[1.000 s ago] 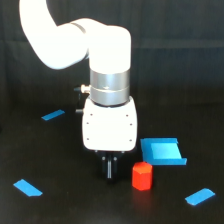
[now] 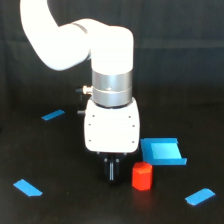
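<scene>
My white arm reaches down in the camera view, and its dark gripper [image 2: 111, 172] points at the black table. Its fingers are dark against a dark surface, so how far apart they stand does not show, nor whether anything lies between them. Close by on the right is a small red block [image 2: 142, 177], resting on the table just beside the fingers. A blue square [image 2: 162, 150], which looks like a shallow tray or folded sheet, lies behind the block and to its right.
Blue tape strips mark the table at the front left [image 2: 27, 188], the front right [image 2: 200, 197] and the back left [image 2: 53, 115]. Apart from these, the black table [image 2: 70, 160] looks bare to the left of the gripper. A dark curtain hangs behind.
The arm and gripper have shifted slightly to the right and a little lower, closer to the red block. The block and the blue square look unmoved.
</scene>
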